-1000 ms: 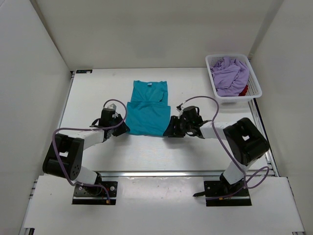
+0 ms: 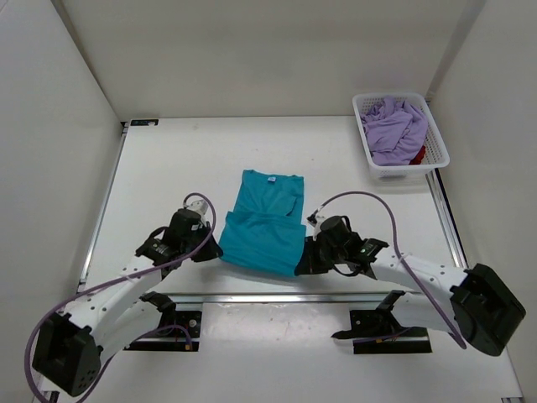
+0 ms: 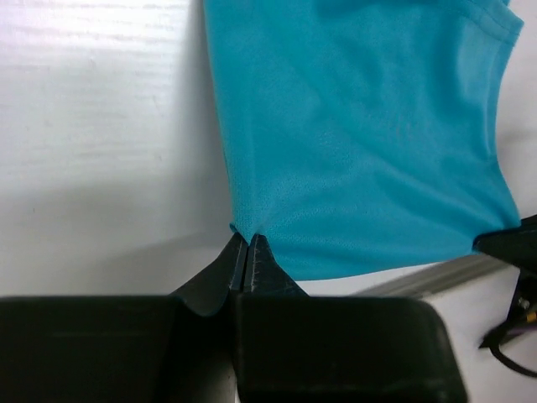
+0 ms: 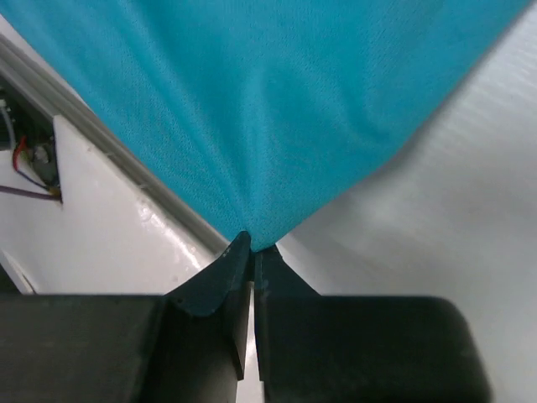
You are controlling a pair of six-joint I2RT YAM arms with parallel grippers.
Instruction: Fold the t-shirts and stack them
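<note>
The teal t-shirt [image 2: 262,239] lies in the middle of the table, folded over itself, its collar end toward the back. In the left wrist view my left gripper is shut on one bottom corner of the teal cloth [image 3: 352,159]. At the opposite bottom corner my right gripper is likewise shut on the fabric [image 4: 252,126], which gathers into creases at the fingertips. Between the two grippers the near hem runs fairly straight, close to the table's front edge. The pinched bits of cloth are hidden inside the fingers.
A white basket [image 2: 382,170] at the back right holds a purple garment [image 2: 394,131] and something red [image 2: 419,155]. Bare table [image 2: 176,159] spreads to the left and behind the shirt. A metal rail [image 2: 268,297] runs along the front edge.
Both arms are now nearer the front edge than a second ago, and the whole shirt is nearer it too.
</note>
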